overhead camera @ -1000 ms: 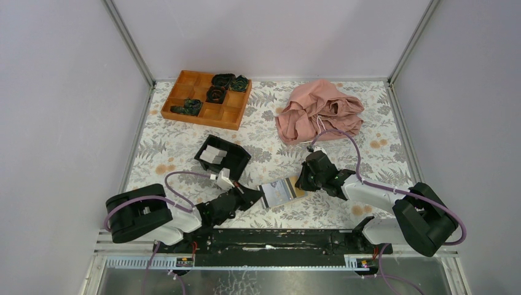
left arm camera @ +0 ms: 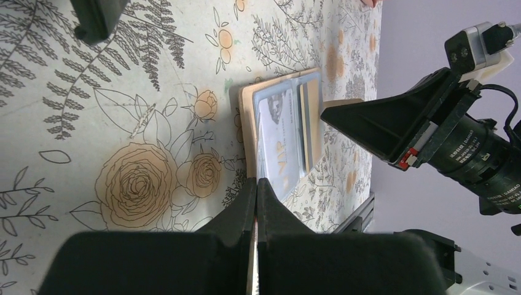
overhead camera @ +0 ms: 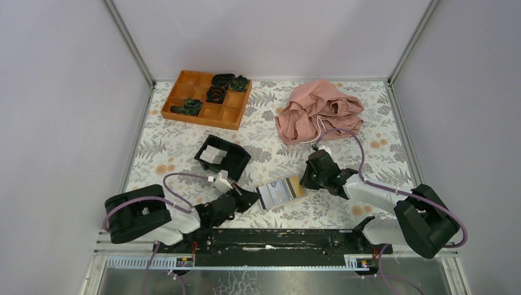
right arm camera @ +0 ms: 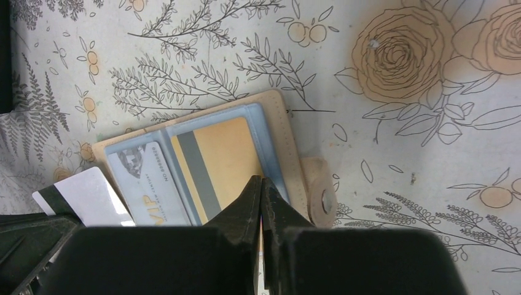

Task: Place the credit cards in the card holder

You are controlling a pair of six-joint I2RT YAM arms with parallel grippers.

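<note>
The open card holder (overhead camera: 280,192) lies between the grippers, a VIP card (right arm camera: 147,181) in one side and a gold card (right arm camera: 218,160) in the other. My left gripper is shut at the holder's near end; a white card with a dark stripe (right arm camera: 92,196) shows beside it in the right wrist view, how it is supported unclear. My right gripper is shut at the gold card's side, nothing visible between its fingers.
A black box (overhead camera: 232,161) with white cards sits behind the left gripper. An orange divided tray (overhead camera: 228,117) and a pink cloth bag (overhead camera: 316,104) lie at the back.
My right gripper has shifted slightly to the right, uncovering more of the gold card. The left gripper is nearly still.
</note>
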